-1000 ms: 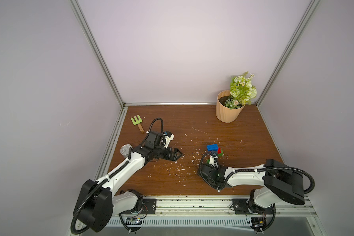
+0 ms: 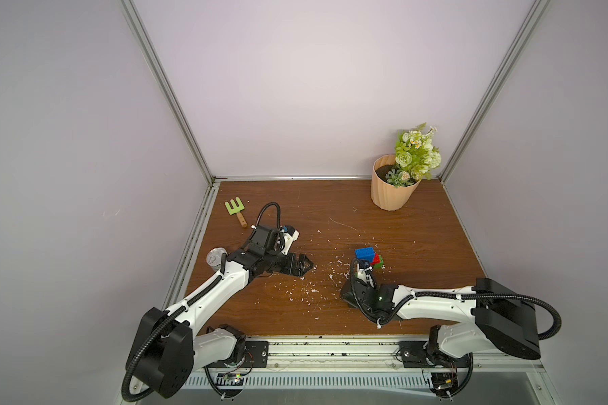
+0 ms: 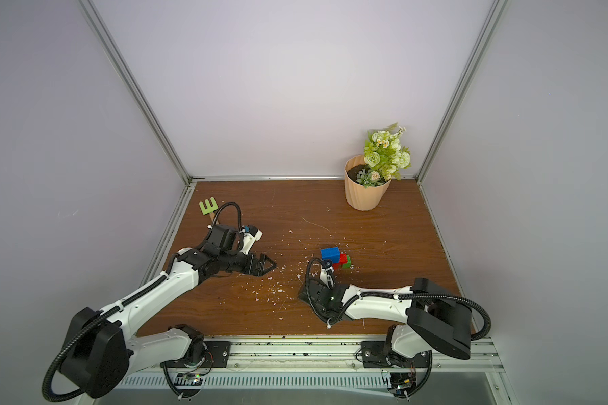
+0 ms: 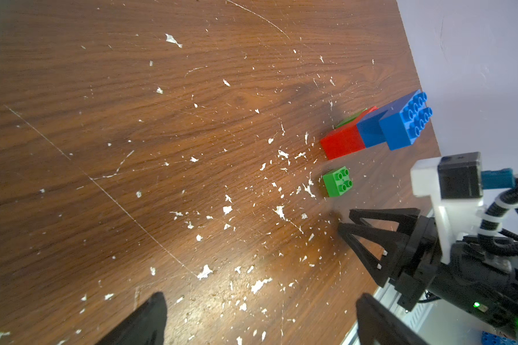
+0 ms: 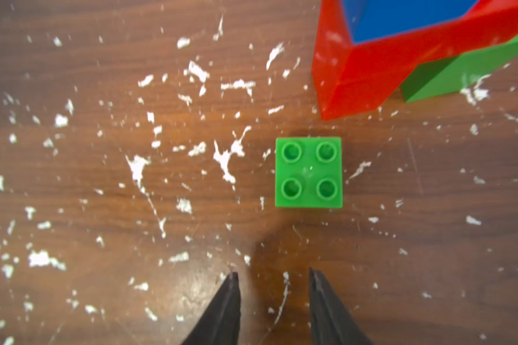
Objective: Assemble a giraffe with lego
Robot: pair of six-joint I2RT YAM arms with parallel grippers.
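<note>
A small green four-stud brick [image 5: 308, 172] lies alone on the table just in front of the brick assembly, which joins a blue block [image 4: 399, 126], a red block [image 4: 342, 142] and a green piece [image 5: 443, 77]. My right gripper hangs just short of the small brick; its fingertips have nothing between them. My left gripper is over the table at the left of the assembly, its two blurred fingers wide apart and empty.
A potted plant [image 2: 388, 195] stands at the back right. A small green fork [image 2: 236, 209] lies at the back left, and a clear round container [image 2: 215, 257] at the left. Flaked white marks dot the table, whose middle back is free.
My right gripper has just closed without catching the small green brick. The left arm has not moved.
</note>
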